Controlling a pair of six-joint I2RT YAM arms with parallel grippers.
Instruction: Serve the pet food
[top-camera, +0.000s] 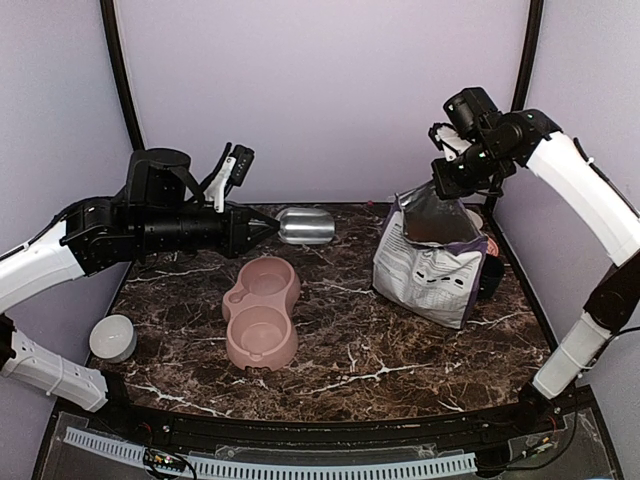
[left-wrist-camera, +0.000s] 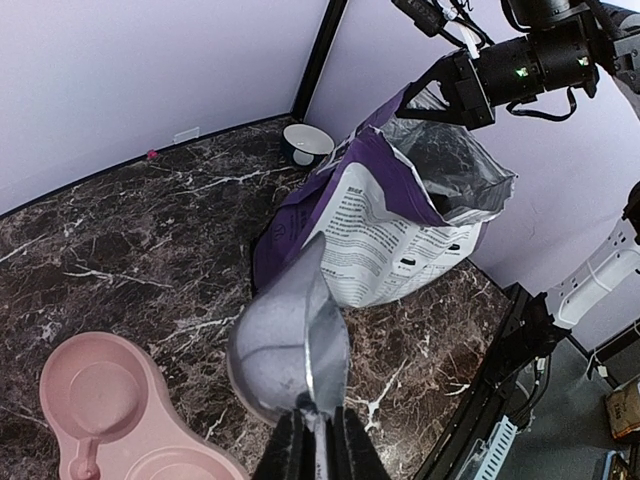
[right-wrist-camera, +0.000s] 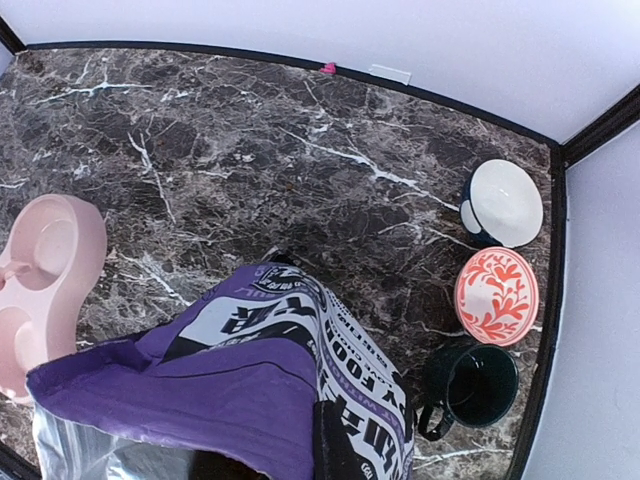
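Observation:
In the top view my left gripper (top-camera: 262, 226) is shut on a silver metal scoop (top-camera: 306, 226), held level above the back of the table. The scoop's bowl is too bright to read its contents. The purple and white pet food bag (top-camera: 428, 278) leans to the right with its silver-lined mouth open. My right gripper (top-camera: 447, 180) is shut on the upper edge of the bag. In the right wrist view the purple rim runs down to the fingers. On the table's left half lies a pink double bowl (top-camera: 262, 312), whose two hollows look empty.
Behind and beside the bag, at the right wall, stand a dark bowl with a white inside, a red-patterned bowl (right-wrist-camera: 496, 296) and a dark green mug (right-wrist-camera: 480, 386). A white bowl (top-camera: 113, 338) sits at the far left. The table's front middle is bare.

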